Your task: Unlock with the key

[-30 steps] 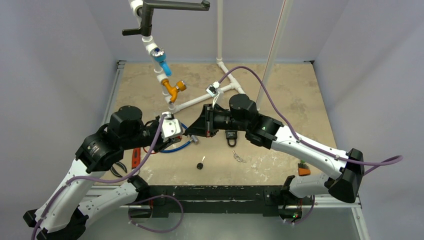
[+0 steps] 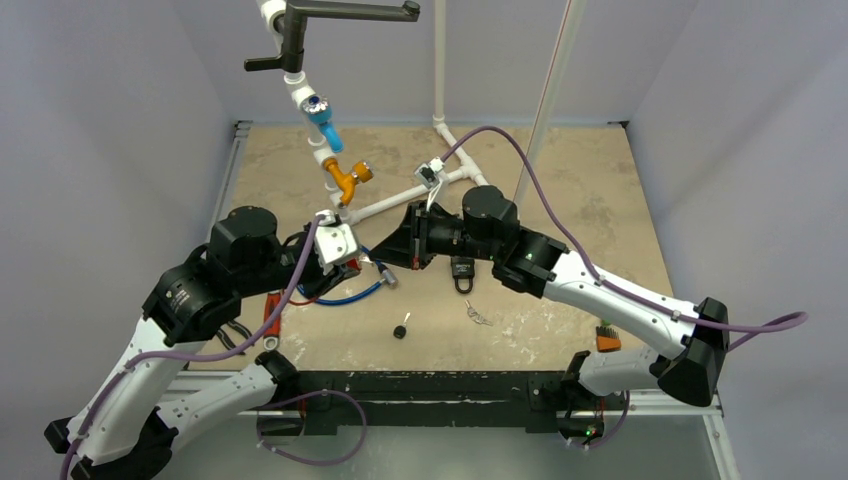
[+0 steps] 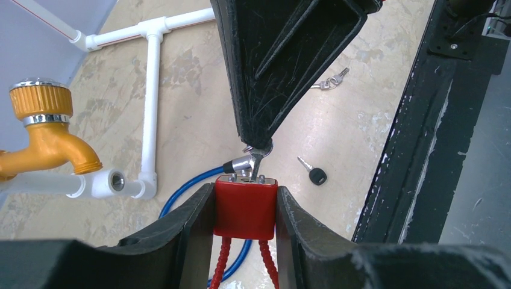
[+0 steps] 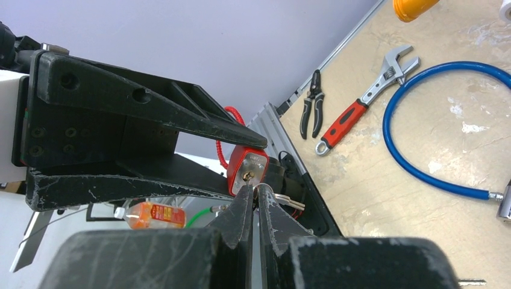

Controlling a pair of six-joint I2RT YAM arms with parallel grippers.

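The red padlock [image 3: 246, 211], trailing red cable, is held between the fingers of my left gripper [image 2: 352, 266]. Its keyhole face, seen in the right wrist view on the lock [image 4: 249, 163], is turned toward my right gripper [image 2: 376, 256], and a key is in the keyhole. My right gripper is shut on a small silver key [image 3: 255, 162]. The key points into the lock's top face; its tip is in the keyhole. A ring and further keys [image 4: 289, 201] hang behind the right fingertips. The right fingers [image 4: 242, 226] hide much of the held key.
On the board lie a black-headed key [image 2: 400, 328], a key bunch [image 2: 478, 314], a black padlock [image 2: 462, 272], a blue cable [image 4: 391, 132], a wrench [image 4: 361, 103] and pliers [image 4: 313, 103]. An orange tap [image 3: 48, 138] and white pipes stand behind.
Over the last second the left gripper has shifted slightly left with the red lock, widening the distance to the right gripper. The right arm has barely moved.
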